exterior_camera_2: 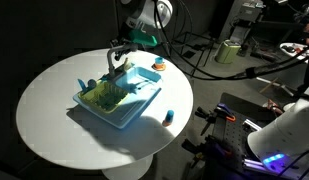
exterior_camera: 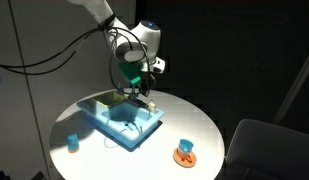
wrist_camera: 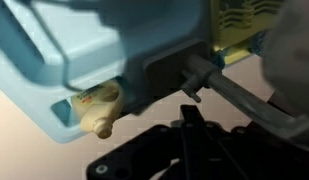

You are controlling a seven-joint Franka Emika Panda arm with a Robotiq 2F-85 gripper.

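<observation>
A light blue toy sink point(exterior_camera: 116, 132) stands on the round white table, with a grey faucet point(wrist_camera: 234, 95) rising from its rim. Beside the faucet, a small cream bottle point(wrist_camera: 98, 104) sits in a corner recess of the sink. A yellow-green rack point(exterior_camera_2: 106, 97) occupies the sink's other end. Over the faucet side of the sink hangs my gripper, its dark fingers close to the faucet base in the wrist view. It is shut, and nothing shows between its fingers. Whether it touches the faucet's small handle point(wrist_camera: 190, 88) I cannot tell.
A blue cup point(exterior_camera: 185, 146) rests on an orange plate point(exterior_camera: 184, 158) to the right of the sink in exterior view 1. Near the table's left edge stands a small blue object point(exterior_camera: 73, 143). Much of the white tabletop point(exterior_camera_2: 54, 110) is bare.
</observation>
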